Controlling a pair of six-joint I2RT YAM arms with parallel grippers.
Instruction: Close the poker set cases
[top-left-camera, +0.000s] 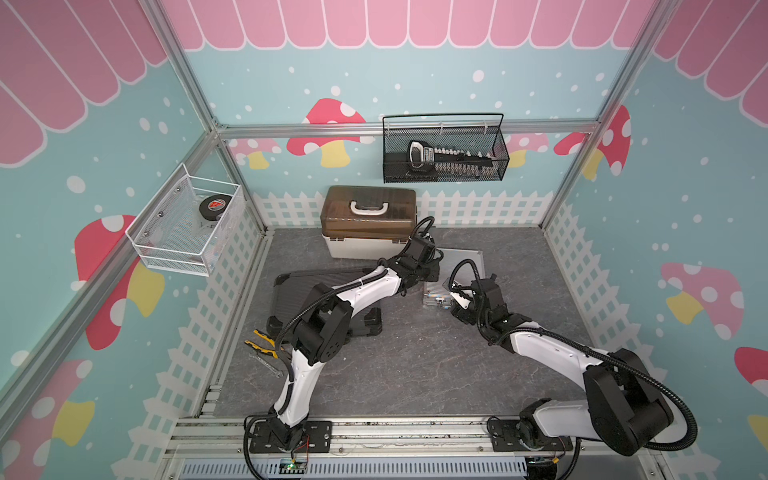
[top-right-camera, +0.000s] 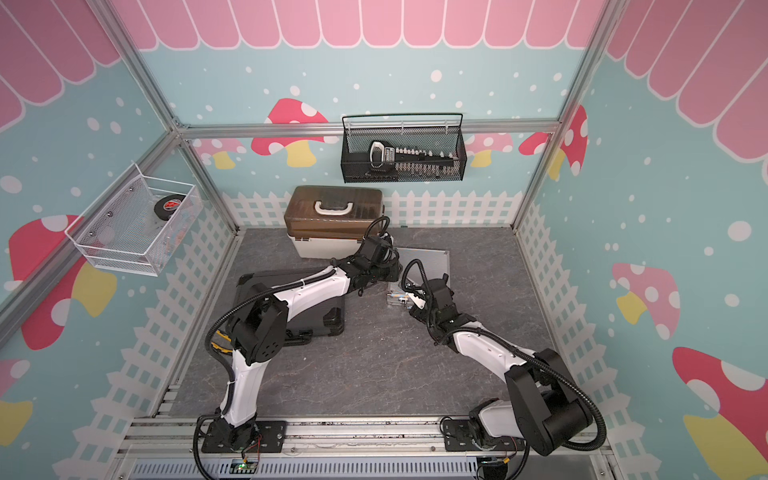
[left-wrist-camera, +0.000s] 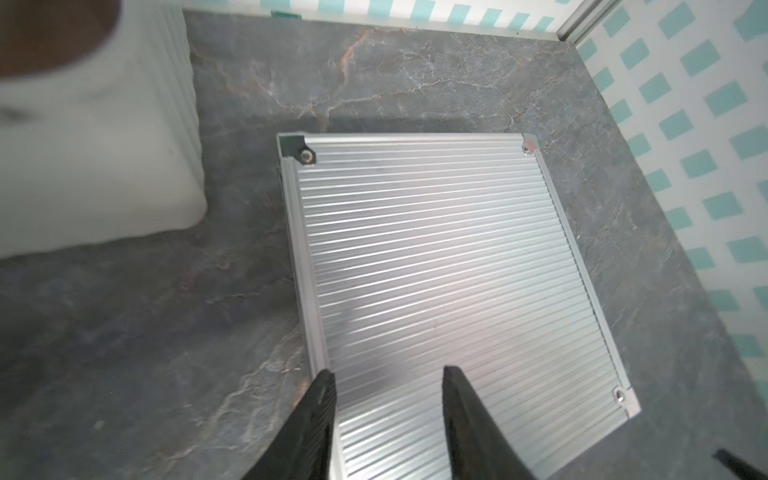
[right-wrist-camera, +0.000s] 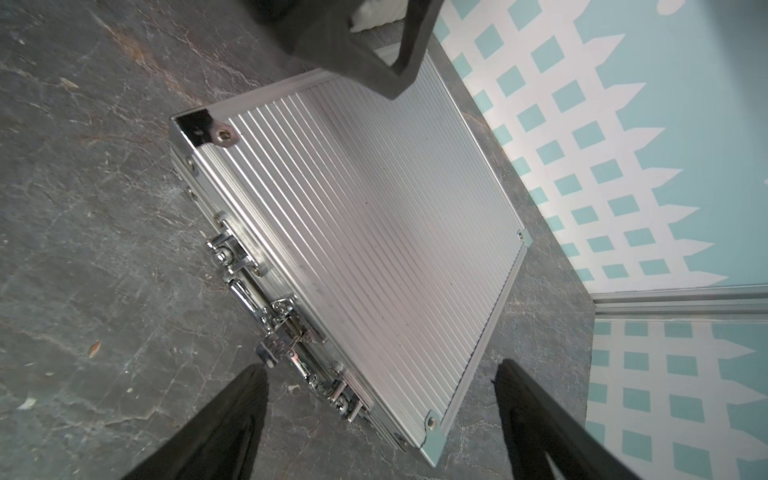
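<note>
One silver aluminium case (right-wrist-camera: 360, 208) lies flat on the grey floor, its ribbed lid up. On its front side are metal latches and a handle (right-wrist-camera: 276, 320); whether the latches are fastened I cannot tell. My left gripper hovers above the left part of the lid (left-wrist-camera: 448, 264), fingers apart and nothing between them. Part of that gripper also shows dark at the top of the right wrist view. In front of the case, my right gripper is open and empty, its fingers spread wide. Both arms partly cover the case in the top views.
A brown-lidded toolbox (top-left-camera: 372, 212) stands behind the left gripper. A black case (top-left-camera: 304, 288) lies under the left arm, with yellow-handled pliers (top-left-camera: 262, 349) beside it. Wire baskets hang on the walls. Floor in front and to the right is free.
</note>
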